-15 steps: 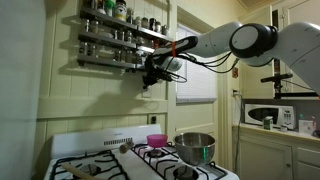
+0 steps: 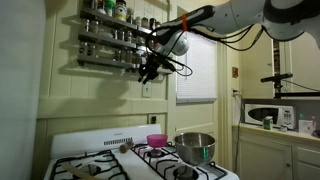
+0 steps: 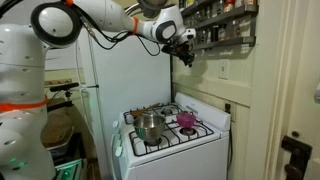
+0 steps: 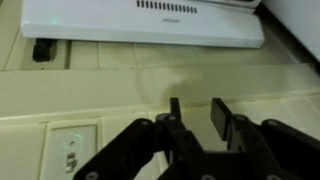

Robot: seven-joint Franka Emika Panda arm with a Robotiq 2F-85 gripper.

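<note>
My gripper (image 2: pixel 150 72) hangs high in front of the wall, just below the spice shelves and well above the stove. In the wrist view its two dark fingertips (image 4: pixel 175 104) stand apart, with nothing visible between them, so the gripper is part open. Exterior view 2 shows the gripper (image 3: pixel 186 55) beside the shelf end, clear of the pots. A metal pot (image 3: pixel 150 126) and a pink bowl (image 3: pixel 186 119) rest on the white stove (image 3: pixel 170 162). A wooden utensil (image 2: pixel 78 172) lies across the stove's left side.
Wall shelves (image 2: pixel 112 42) with several jars are close to the gripper. A wall outlet (image 4: pixel 70 150) and the stove's back panel (image 4: pixel 180 22) show in the wrist view. A microwave (image 2: pixel 260 114) stands on the right counter. Open air separates the gripper from the stove top.
The arm's elbow has shifted up and right, and the forearm now slopes down more toward the gripper. The gripper itself stays near the shelves. The pot, bowl and utensil have not moved.
</note>
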